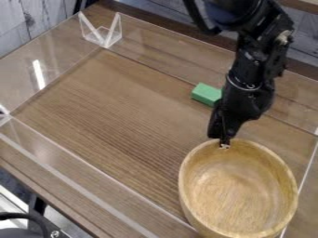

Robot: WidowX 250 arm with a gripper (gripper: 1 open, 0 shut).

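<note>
My black gripper [224, 139] hangs low at the right of the table, its tip at the back rim of a large tan wooden bowl [236, 203]. The fingers look shut; whether they touch or pinch the rim is too small to tell. Behind the gripper, partly hidden by it, a green block [206, 94] lies on the wooden table.
A clear plastic holder [102, 29] stands at the back left. The left and middle of the table [106, 121] are bare. A wall bounds the back right, and dark cables show past the front left edge.
</note>
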